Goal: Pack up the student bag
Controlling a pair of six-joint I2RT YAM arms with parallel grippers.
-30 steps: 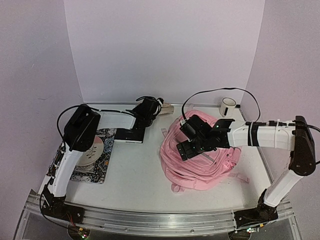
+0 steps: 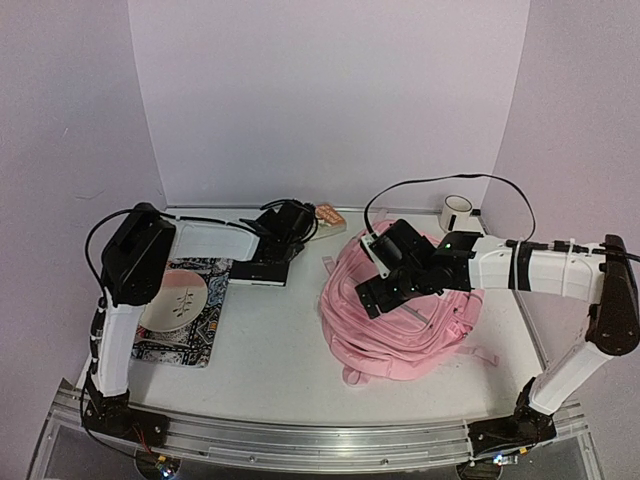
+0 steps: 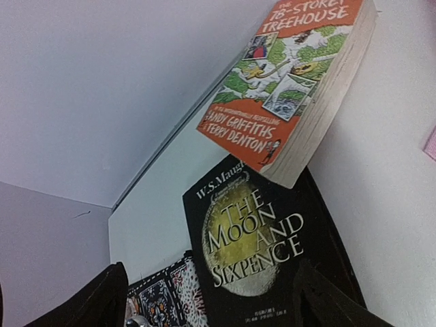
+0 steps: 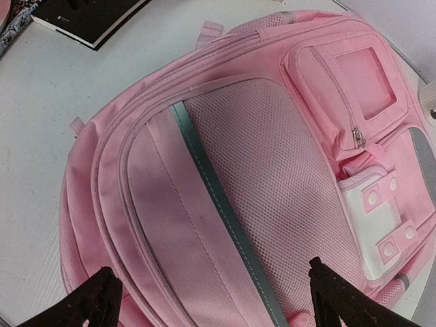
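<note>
The pink backpack (image 2: 405, 345) lies on the right half of the table, its mesh front pocket (image 4: 266, 136) uppermost in the right wrist view. Over it hovers my right gripper, open and empty. At the back left, my left gripper is open above a black book, The Moon and Sixpence (image 3: 262, 238), with nothing visible between its fingers. An orange-covered book (image 3: 286, 82) lies just beyond, its near corner overlapping the black one in the left wrist view. From the top, the left arm hides part of both books.
A patterned folder (image 2: 205, 335) lies at the left with a round, pale leaf-printed item (image 2: 180, 298) on it, partly behind the left arm. A white mug (image 2: 455, 212) stands at the back right corner. Front middle table (image 2: 270, 350) is bare.
My left arm has moved to the left over the books. The orange book showed its page edge a second ago; now its cover faces up. The right arm shifted slightly.
</note>
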